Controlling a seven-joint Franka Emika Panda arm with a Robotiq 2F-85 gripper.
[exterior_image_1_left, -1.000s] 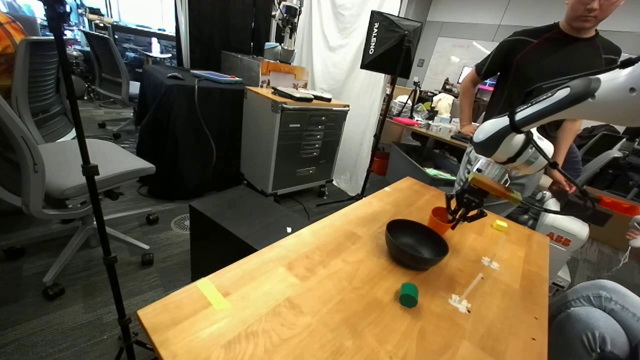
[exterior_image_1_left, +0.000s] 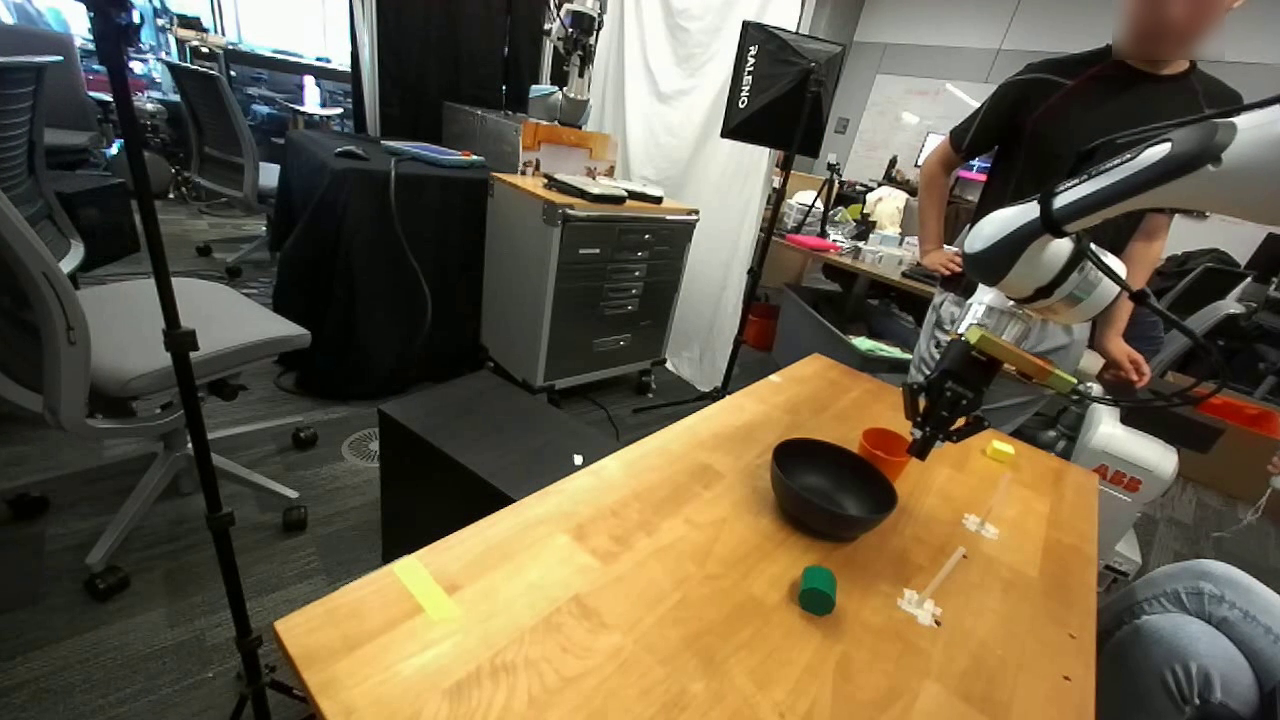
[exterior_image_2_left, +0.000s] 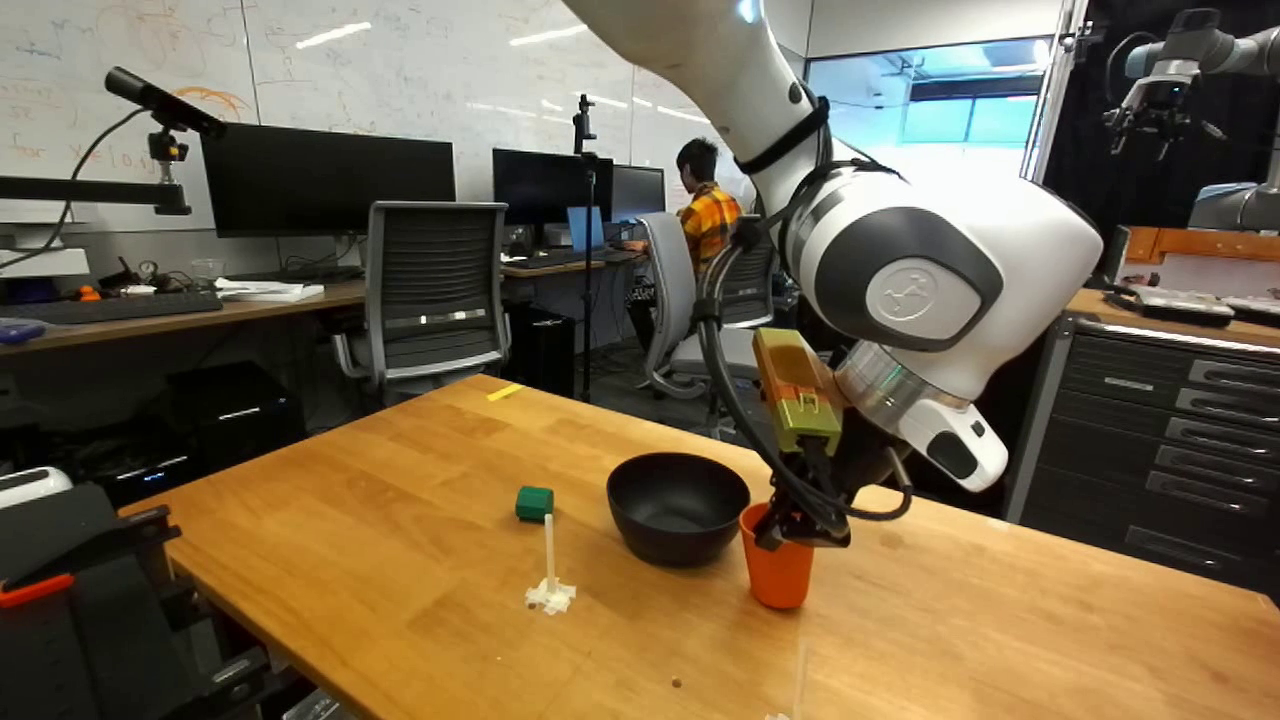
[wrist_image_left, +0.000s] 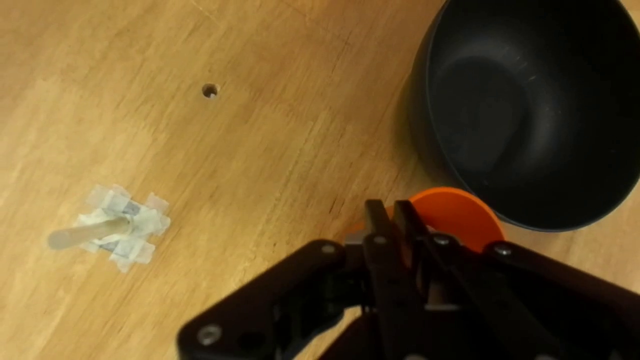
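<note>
An orange cup (exterior_image_1_left: 884, 452) stands roughly upright close beside a black bowl (exterior_image_1_left: 833, 490). In the wrist view my gripper is shut on the cup's rim, with the orange wall (wrist_image_left: 463, 217) showing on both sides of the fingers. From the second exterior view, the gripper (exterior_image_2_left: 786, 538) comes down over the cup (exterior_image_2_left: 780, 570) from above and hides part of its rim. The bowl (exterior_image_2_left: 678, 510) looks empty. Whether the cup's base touches the table cannot be made out for certain.
A green block (exterior_image_1_left: 817, 590) lies in front of the bowl. Upright pegs are taped to the table, one (exterior_image_2_left: 549, 564) near the green block. A small yellow block (exterior_image_1_left: 999, 451) sits near the robot's base. The table's far left half (exterior_image_1_left: 576, 564) is clear.
My gripper and wrist have shifted slightly right in the first exterior view. The orange cup has moved slightly right and down there too. Bowl and blocks have stayed put.
</note>
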